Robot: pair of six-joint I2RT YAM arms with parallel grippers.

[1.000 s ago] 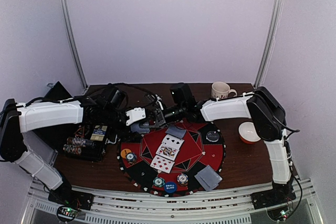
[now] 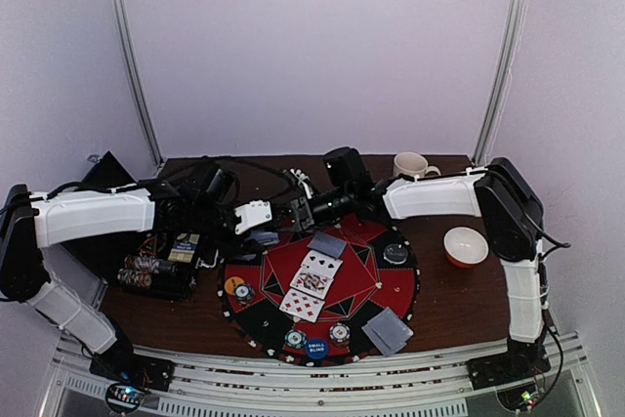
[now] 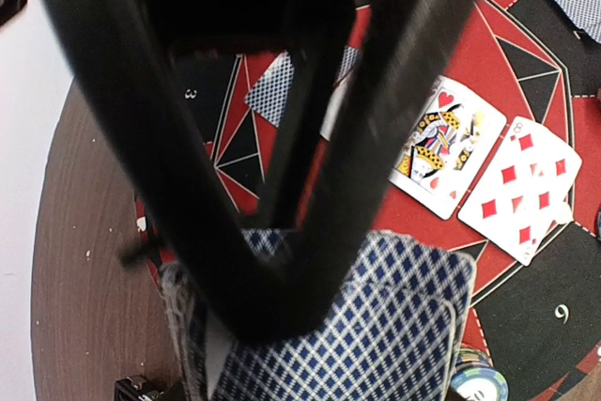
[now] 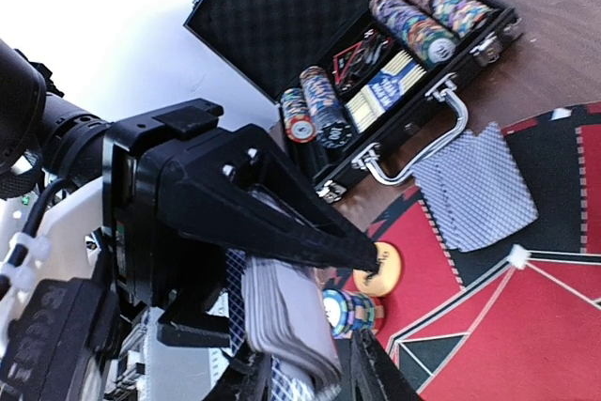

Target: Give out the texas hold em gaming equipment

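Observation:
Above the round red-and-black poker mat (image 2: 381, 280), my left gripper (image 2: 264, 222) and my right gripper (image 2: 298, 212) meet at the upper left of the mat. A deck of blue-backed cards (image 3: 347, 345) fills the bottom of the left wrist view; in the right wrist view the deck (image 4: 286, 316) stands edge-on between the left gripper's fingers. The right gripper's fingertips show at the deck's lower end; their hold is unclear. Face-up cards (image 2: 312, 282) lie mid-mat, with face-down cards (image 4: 474, 185) by the case and more (image 2: 388, 332) at front right.
An open chip case (image 2: 156, 275) is at the left. A white mug (image 2: 410, 165) and a red-white bowl (image 2: 466, 246) stand on the right. Chip stacks (image 2: 339, 333), a small blind button (image 2: 316, 349) and a yellow button (image 4: 377, 271) sit on the mat.
My right arm has shifted slightly rightward and its wrist has risen a little in the top view. The left arm looks almost unchanged.

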